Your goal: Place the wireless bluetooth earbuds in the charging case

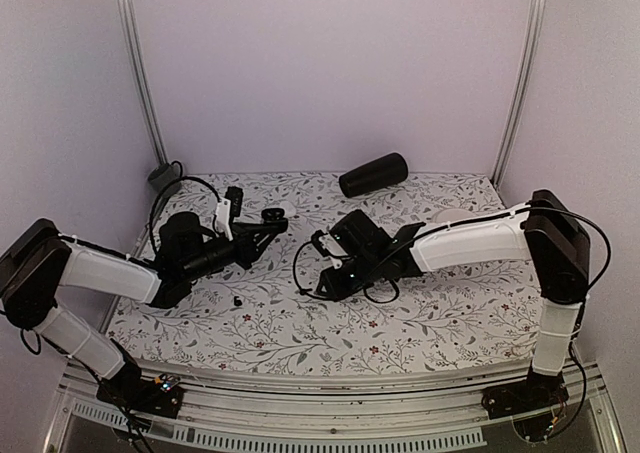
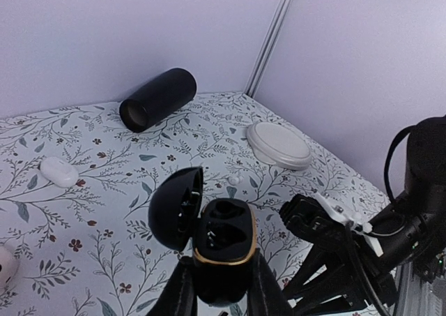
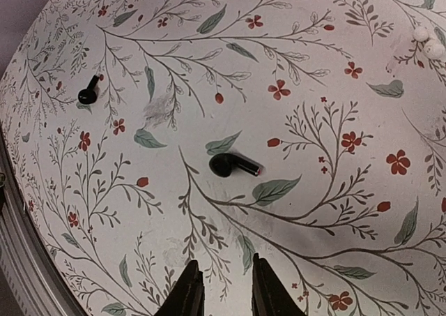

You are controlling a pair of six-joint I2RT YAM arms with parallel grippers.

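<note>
My left gripper is shut on the black charging case (image 2: pixel 224 236), holding it upright above the table with its rounded lid (image 2: pixel 175 208) swung up. A gold line runs round the case, and its dark hollow looks empty. In the top view the case (image 1: pixel 274 217) hangs left of centre. One black earbud (image 3: pixel 233 164) lies on the cloth ahead of my right gripper, whose fingers stand apart with nothing between them. A second earbud (image 3: pixel 88 93) is farther off to the left, seen from above as a small dark spot (image 1: pixel 238 301).
At the back lies a black cylinder (image 1: pixel 373 175). A round white lid-like object (image 2: pixel 279 145) sits at the right, partly behind my right arm in the top view. A white oval object (image 2: pixel 59 171) rests farther left. Open patterned cloth surrounds the earbuds.
</note>
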